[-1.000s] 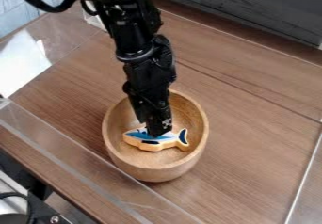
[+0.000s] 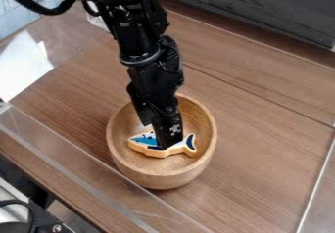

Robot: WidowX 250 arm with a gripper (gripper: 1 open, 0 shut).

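Note:
A round wooden bowl (image 2: 135, 169) stands on the wooden table, holding a flat fish-shaped piece (image 2: 183, 145) in blue, white and black with pale wooden edges. My black gripper (image 2: 165, 131) reaches down from above into the bowl, its fingertips over the middle of the fish and partly covering it. The gripper is open; whether its fingertips touch the fish is hard to tell.
The tabletop (image 2: 263, 126) is clear to the right and behind the bowl. A clear strip runs along the front left edge. A grey wooden board (image 2: 249, 19) borders the back, and a white patch lies at the far left.
The gripper has opened wider over the fish, covering more of its middle. The bowl stays where it was.

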